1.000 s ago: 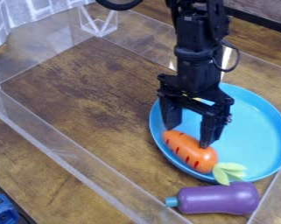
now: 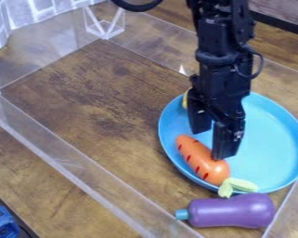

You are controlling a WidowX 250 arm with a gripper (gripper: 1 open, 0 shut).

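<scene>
The black gripper (image 2: 213,130) hangs open over a blue plate (image 2: 273,139), its fingers low above an orange toy carrot (image 2: 200,158) with pale green leaves that lies on the plate. A small yellow object, mostly hidden behind the gripper, shows at the plate's back left. A purple toy eggplant (image 2: 232,212) lies just in front of the plate, off it.
The wooden table (image 2: 83,93) is clear to the left. Clear plastic edging runs along the left and front. A blue object (image 2: 3,223) sits at the bottom left corner, and a white wire shape (image 2: 104,23) at the back.
The gripper has turned about its vertical axis, so its fingers now show more nearly one behind the other. The carrot and other objects look almost unmoved.
</scene>
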